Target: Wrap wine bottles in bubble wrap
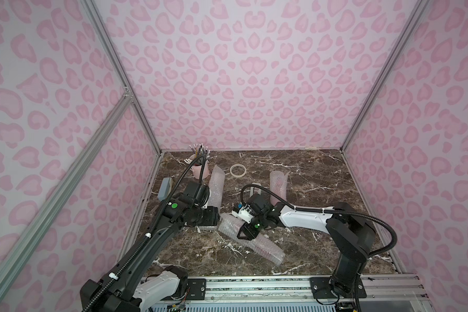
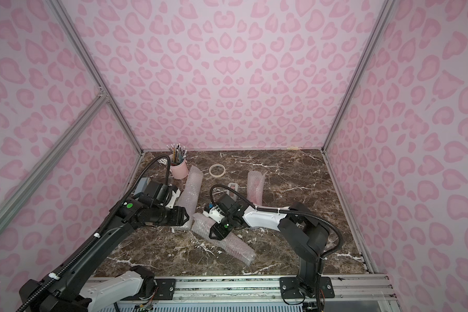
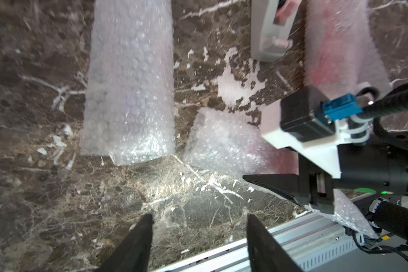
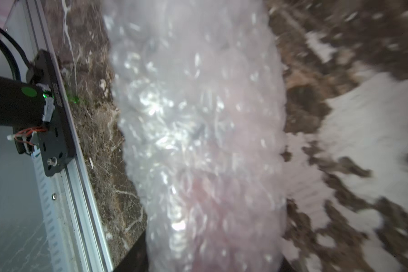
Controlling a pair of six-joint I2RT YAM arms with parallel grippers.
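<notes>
A bubble-wrapped bundle (image 1: pixel 265 249), pinkish inside, lies diagonally at the front middle, with my right gripper (image 1: pixel 242 233) down on it; its wrap (image 4: pixel 199 113) fills the right wrist view, hiding most of the fingers. A second bubble-wrap roll (image 3: pixel 127 81) lies upright in the left wrist view, and a pink-tinted wrapped bundle (image 1: pixel 277 184) lies further back on the right. My left gripper (image 2: pixel 177 217) hangs above the left roll's near end, its blurred fingers apart in the left wrist view with nothing between them.
A pink cup of brushes (image 2: pixel 178 169), a tape ring (image 1: pixel 237 165) and a grey dispenser (image 3: pixel 269 31) stand behind. A blue-grey object (image 1: pixel 166 187) lies at the left. The back right of the marble table (image 1: pixel 317 171) is otherwise clear.
</notes>
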